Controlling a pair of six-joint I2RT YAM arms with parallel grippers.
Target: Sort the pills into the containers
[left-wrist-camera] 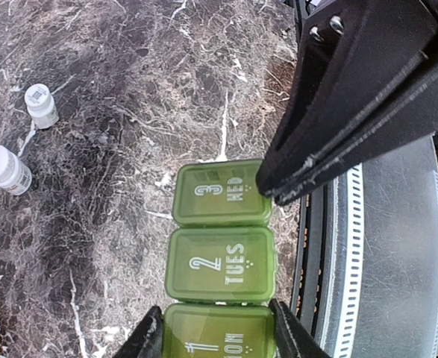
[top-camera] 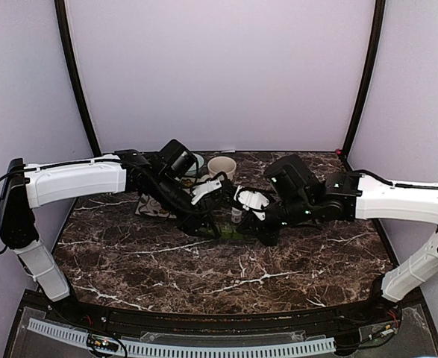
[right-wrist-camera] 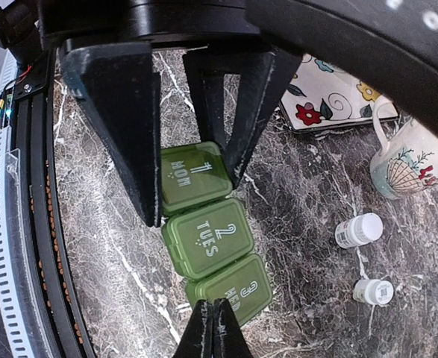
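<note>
A green pill organizer shows three lidded boxes marked MON, TUES (left-wrist-camera: 220,265) and WED (left-wrist-camera: 222,192), all closed. My left gripper is shut on the MON box (right-wrist-camera: 189,179) at one end. At the other end, my right gripper is shut with nothing between its fingers, its tips at the WED box. Two white bottles (left-wrist-camera: 6,169) (right-wrist-camera: 373,291) stand beside the organizer on the marble table.
A cream mug (right-wrist-camera: 405,160) with painted shells and a flowered tray (right-wrist-camera: 316,104) sit behind the bottles. The front of the table (top-camera: 226,276) is clear; a metal rail runs along its edge.
</note>
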